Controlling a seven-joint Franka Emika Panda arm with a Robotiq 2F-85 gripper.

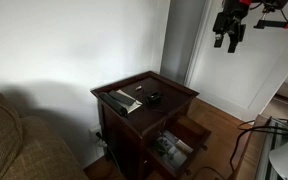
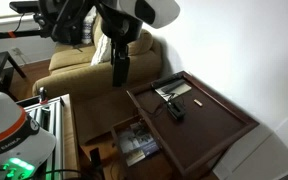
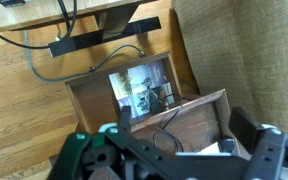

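Observation:
My gripper (image 1: pixel 228 42) hangs high above the floor, open, with nothing between its fingers. In the wrist view its dark fingers (image 3: pixel 124 120) stand wide apart, with the gripper body hiding part of the scene below. A brown wooden cabinet (image 1: pixel 125 82) stands by the wall, with an open drawer (image 2: pixel 117 131) low on its front. Flat, picture-like items (image 3: pixel 141 86) lie inside the drawer. On the cabinet top are a black object (image 2: pixel 176 109) with a cable, a pale flat item (image 2: pixel 171 88) and a small light piece (image 2: pixel 197 102).
A brown sofa (image 2: pixel 79 77) stands near the cabinet. Cables (image 1: pixel 246 128) run by the robot's base and across the wooden floor (image 3: pixel 24 105). Some bare floor lies around the drawer, and air beneath the gripper is clear.

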